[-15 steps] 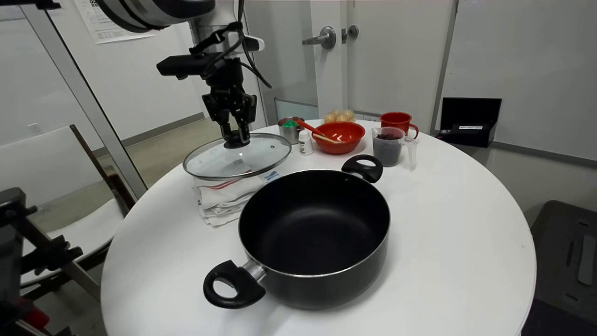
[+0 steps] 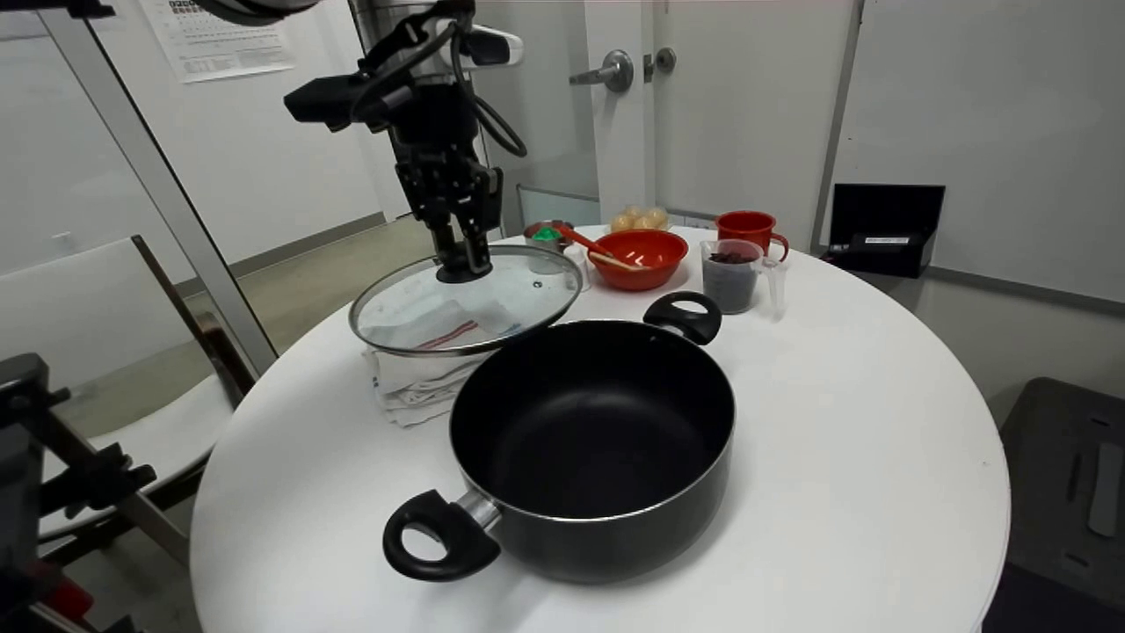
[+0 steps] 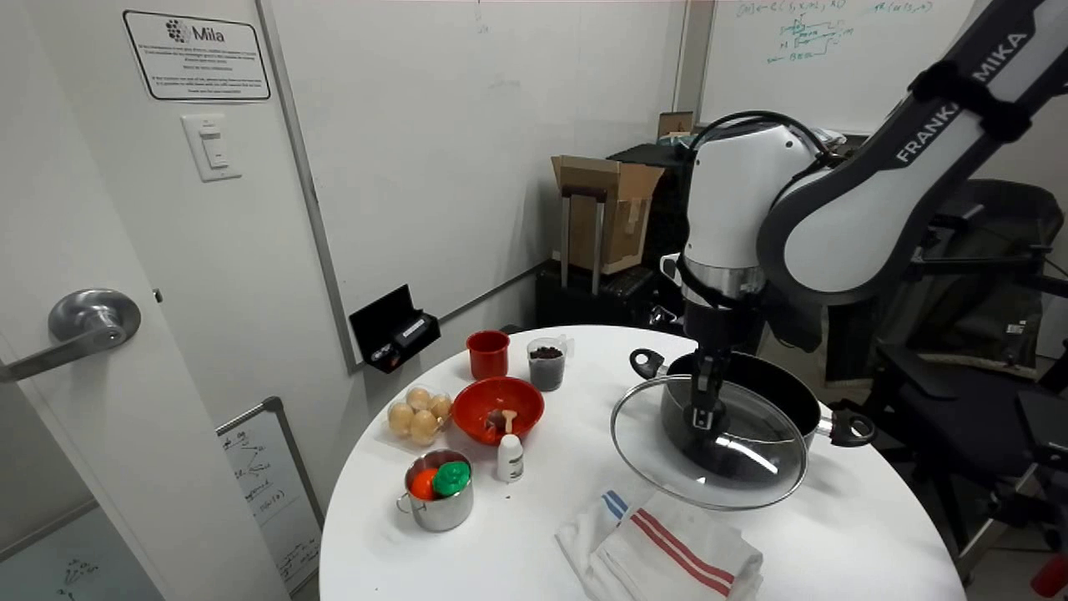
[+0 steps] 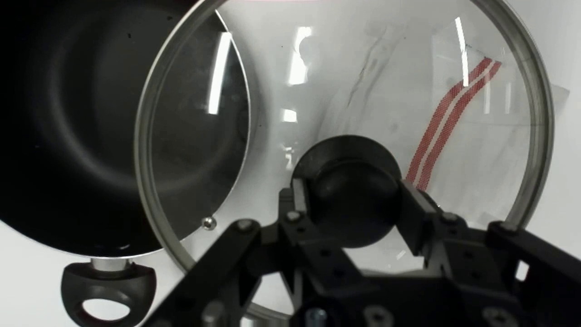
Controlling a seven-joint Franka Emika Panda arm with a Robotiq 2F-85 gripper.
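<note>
My gripper is shut on the round black knob [image 4: 348, 218] of a glass lid with a metal rim. In exterior view 1 the lid [image 2: 422, 301] hangs slightly tilted in the air, above a folded towel and behind the pot. Below it, the black two-handled pot [image 2: 591, 422] stands uncovered and empty. From the wrist, one side of the lid [image 4: 305, 109] overlaps the rim of the pot [image 4: 92, 109]; the rest lies over the white towel [image 4: 430, 141] with red stripes.
At the table's far side stand a red bowl [image 3: 471, 411], a red mug [image 3: 488, 356], a measuring cup [image 3: 546, 371] with dark contents, eggs [image 3: 420, 416], a small white bottle [image 3: 511, 459] and a metal cup [image 3: 442, 506]. Right of the pot, the white table [image 2: 844, 422] is bare.
The gripper has carried the lid from over the towel towards the pot, to the right and nearer in exterior view 1. The pot has stayed put.
</note>
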